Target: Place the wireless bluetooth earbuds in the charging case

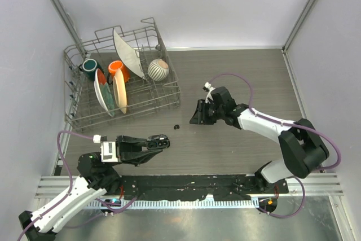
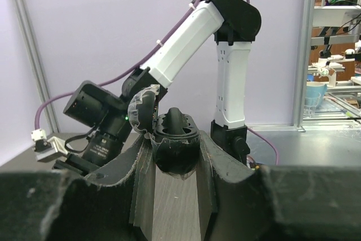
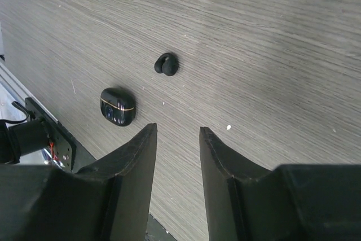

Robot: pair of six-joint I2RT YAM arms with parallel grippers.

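A black charging case (image 1: 158, 141) is gripped by my left gripper, which is shut on its lower body. Its lid (image 2: 143, 109) stands open, and a dark form rises from its top; I cannot tell whether that is an earbud. Small black earbuds (image 1: 176, 127) lie on the table right of and beyond the case; they show as a two-lobed dark shape (image 3: 167, 64) in the right wrist view, too small to tell apart. My right gripper (image 1: 196, 121) is a little right of them, its fingers apart and nothing between them.
Below the earbuds in the right wrist view is a black rounded object (image 3: 118, 106) with a gold line; no gripper shows around it there. A wire dish rack (image 1: 121, 103) with plates and cups fills the back left. Table (image 1: 237, 63) is bare at the back right.
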